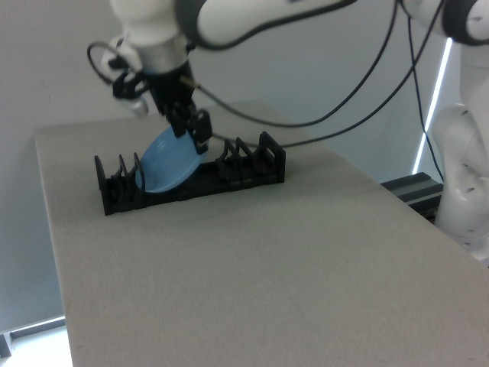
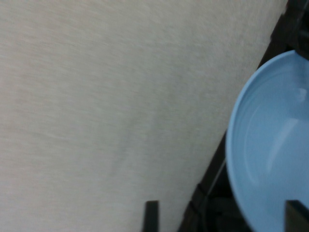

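A light blue plate (image 1: 164, 164) leans tilted in a long black rack (image 1: 206, 187) at the back of the table, between its two groups of slots. My gripper (image 1: 191, 134) is over the plate's upper right part, blurred. In the wrist view the plate (image 2: 265, 145) fills the right side, with the rack (image 2: 215, 169) beneath it. The gripper shows as two blurred, widely spaced fingertips at the bottom edge, open, the right one over the plate and the left over bare table.
The grey table (image 1: 267, 283) is clear in front of the rack. Cables hang from the arm across the back, above the rack's right end. A wall stands behind the table, and the white arm base is at the right.
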